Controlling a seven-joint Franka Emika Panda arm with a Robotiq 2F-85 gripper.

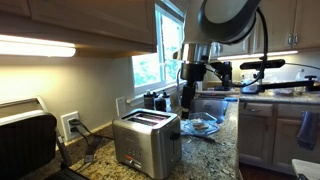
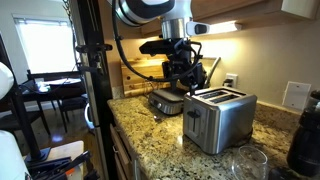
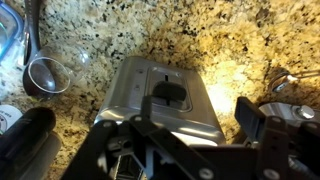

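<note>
A brushed-metal toaster [image 1: 147,148] stands upright on the speckled counter, two long slots in its top. From the second exterior side, the toaster [image 2: 225,126] shows its body and slots clearly. My gripper [image 1: 187,103] is open and points down, raised to about the height of the toaster's top near its end. No object shows between its fingers. In the wrist view the toaster's end face with a dark knob [image 3: 170,92] lies below the gripper, whose dark parts hide some of the toaster.
A clear glass [image 2: 248,162] stands beside the toaster. Dark bottles [image 1: 155,101] and a plate-like item [image 1: 201,127] lie beyond, near the sink. A cord runs from the wall outlet [image 1: 72,126]. Bare counter [image 2: 150,130] lies around the toaster's end.
</note>
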